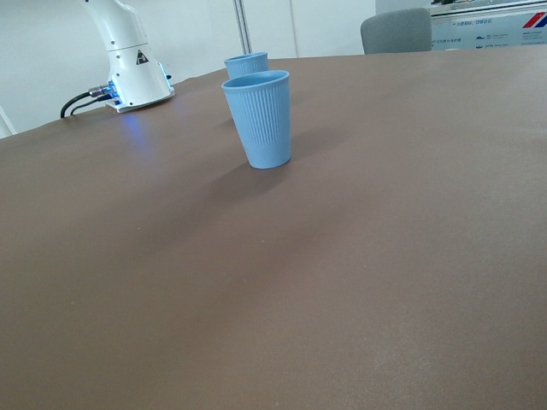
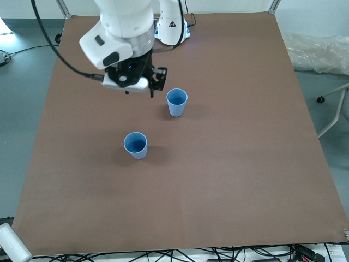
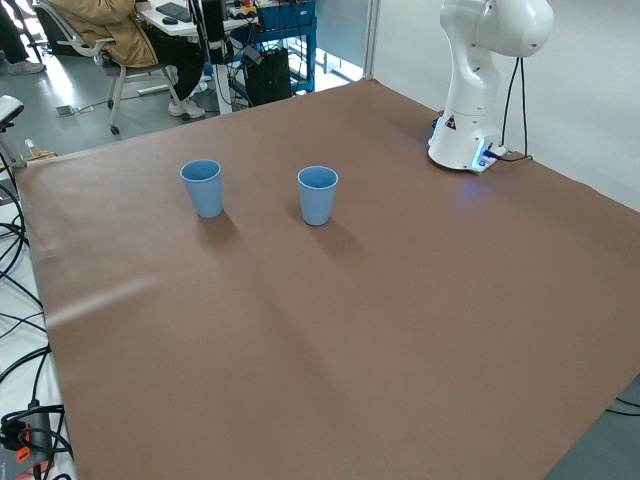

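Observation:
Two light blue cups stand upright on the brown table (image 2: pixel 229 164). In the left view, the farther cup (image 2: pixel 177 102) is near the middle and the nearer cup (image 2: pixel 135 145) lies lower left of it. In the top view one cup (image 1: pixel 261 120) partly hides the other (image 1: pixel 246 61). The right view shows both cups, one (image 3: pixel 202 188) left of the other (image 3: pixel 317 195). My gripper (image 2: pixel 139 94) hangs above the table, up and left of the farther cup in the left view; whether its fingers are open or shut is unclear.
The arm's white base (image 3: pixel 460 140) stands at the table's edge, with cables beside it. Bundled cables run along another edge. A chair (image 1: pixel 396 34) is beyond the table. The rest of the tabletop is clear.

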